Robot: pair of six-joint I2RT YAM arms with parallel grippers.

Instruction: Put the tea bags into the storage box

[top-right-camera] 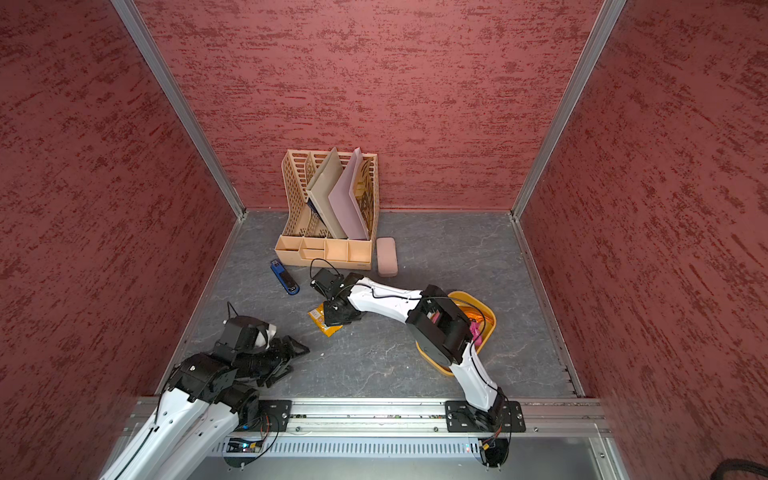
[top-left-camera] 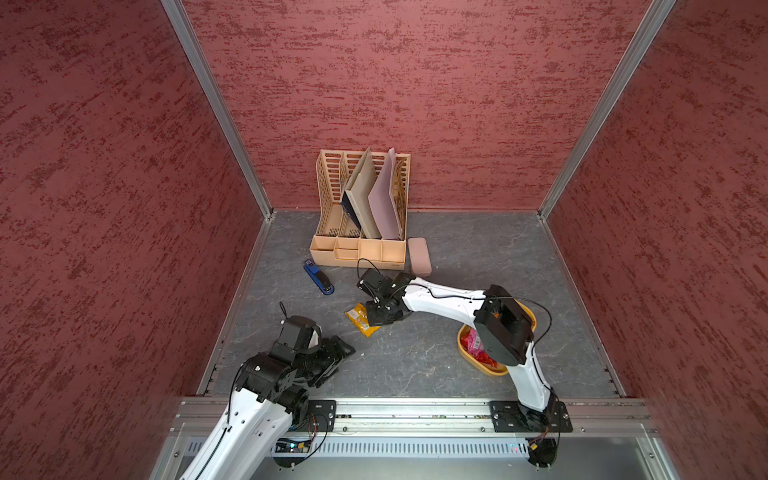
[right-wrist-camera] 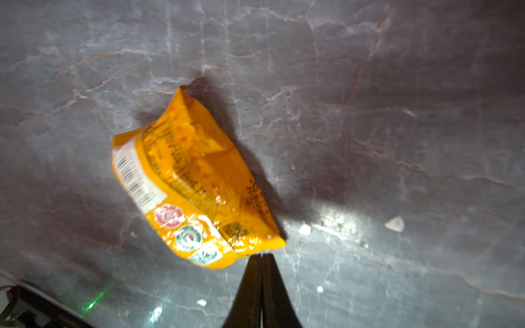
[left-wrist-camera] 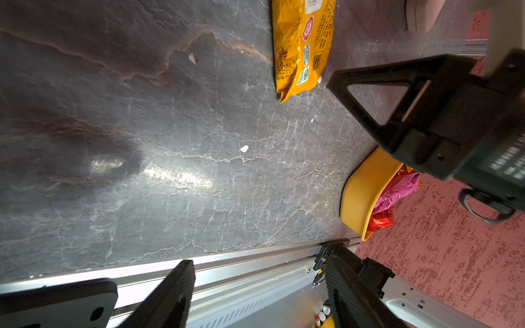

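Note:
An orange tea bag (top-left-camera: pixel 360 318) (top-right-camera: pixel 320 318) (left-wrist-camera: pixel 300 49) (right-wrist-camera: pixel 191 180) lies on the grey table at centre-left. My right gripper is just beside its lower edge, fingertips close together, nothing visible between them. My left gripper (top-left-camera: pixel 336 360) hovers at the front left, its fingers apart and empty. A yellow oval box (top-left-camera: pixel 473 361) (left-wrist-camera: pixel 361 191) at the right holds red and pink packets, partly hidden by my right arm.
A wooden organiser (top-left-camera: pixel 360 253) with folders stands at the back, a pink case (top-left-camera: pixel 419 256) beside it and a blue stapler-like object (top-left-camera: pixel 318 277) to its left. The back-right table is clear.

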